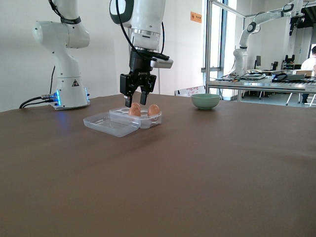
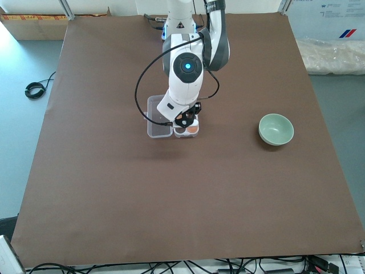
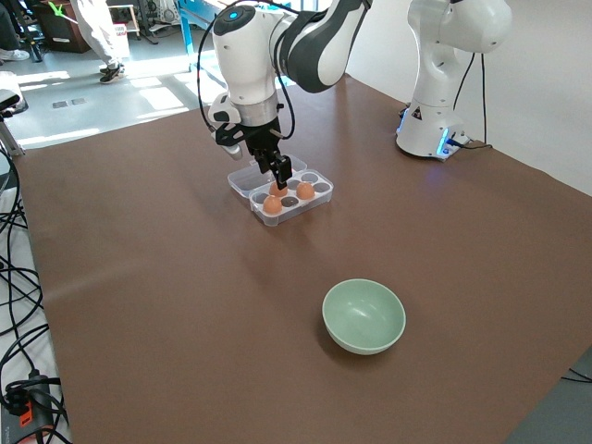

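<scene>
A clear plastic egg carton (image 3: 314,194) with several brown eggs, its lid (image 1: 106,126) folded open beside it, lies under the arm. The black gripper (image 1: 136,101) hangs just above the eggs (image 1: 153,109) in the top view, its two fingers apart, with nothing visible held between them; in the left view it is mostly hidden by the arm. A pale green bowl (image 2: 276,129) stands empty to the right of the carton in the left view, and in the foreground of the right view (image 3: 364,316).
The brown table (image 2: 188,200) is otherwise clear around carton and bowl. The arm's white base (image 3: 425,129) stands at the back with cables. Loose cables run along the table's outer edge.
</scene>
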